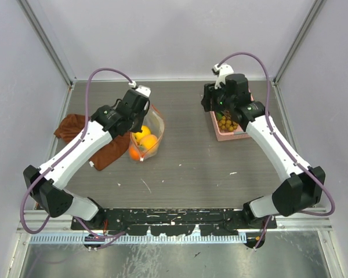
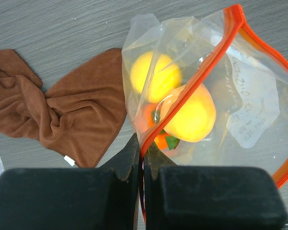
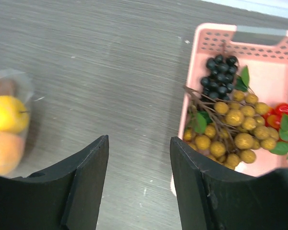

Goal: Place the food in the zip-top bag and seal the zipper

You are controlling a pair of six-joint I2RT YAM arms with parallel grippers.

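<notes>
The clear zip bag with its orange zipper stands open, holding a yellow fruit, a peach-yellow fruit and an orange one. My left gripper is shut on the zip bag's edge at its zipper. My right gripper stands part open above the left side of the pink basket, nothing between its fingers. The basket holds dark grapes, a bunch of small yellow-brown fruit, red fruit and green leaves.
A brown cloth with a white tag lies left of the bag. The table's middle, between bag and basket, and its front part are clear. Walls bound the table at back and sides.
</notes>
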